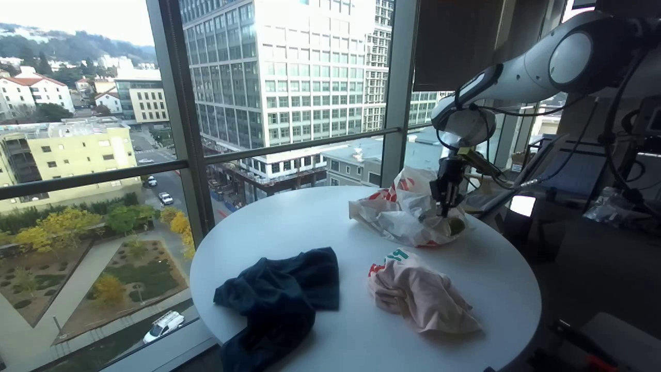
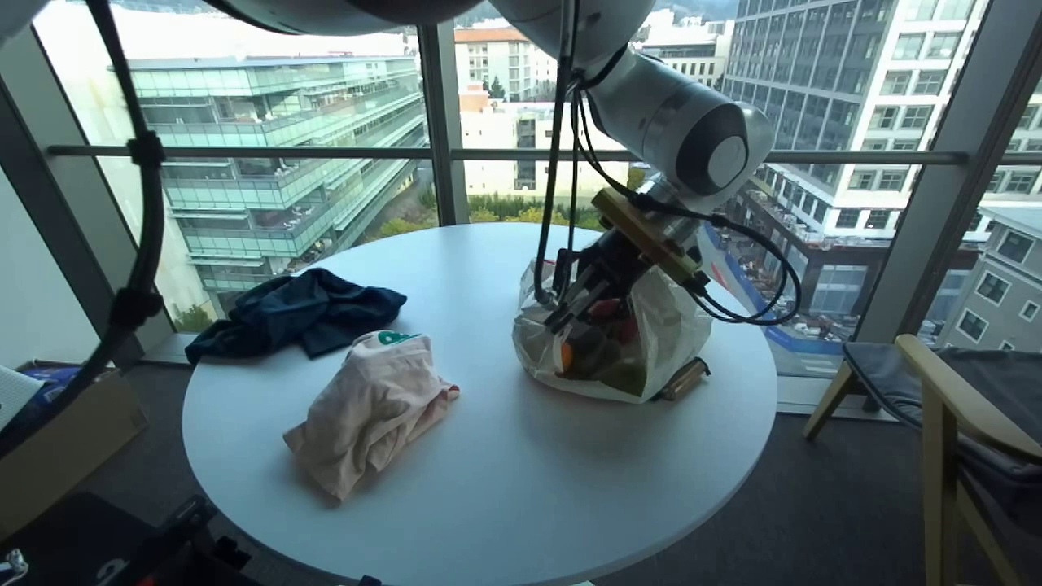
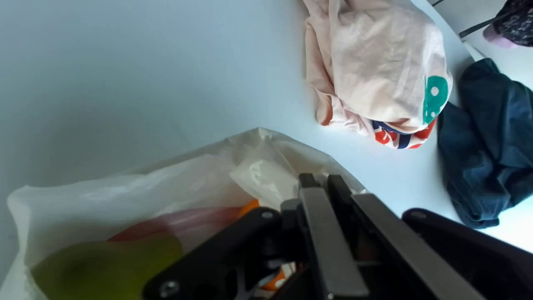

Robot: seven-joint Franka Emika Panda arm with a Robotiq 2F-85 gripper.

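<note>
A white plastic bag with red print point(image 1: 396, 217) stands on the round white table point(image 1: 279, 217), its mouth spread. Inside it, the wrist view shows something green point(image 3: 105, 265), something red point(image 3: 175, 222) and a bit of orange point(image 3: 247, 207). My gripper is shut on the film of the bag's rim, on the side facing the clothes; only a narrow gap parts its fingers. From the second exterior view, the gripper point(image 2: 553, 321) slants down at the bag's mouth, in front of its contents.
A crumpled pink cloth point(image 1: 424, 294) and a dark blue cloth point(image 1: 285, 291) lie apart on the table. Beside the bag is a small brown object point(image 2: 686, 379). Bare table surrounds the cloths. A wooden-armed chair point(image 2: 938, 391) stands off the table, and windows rise behind.
</note>
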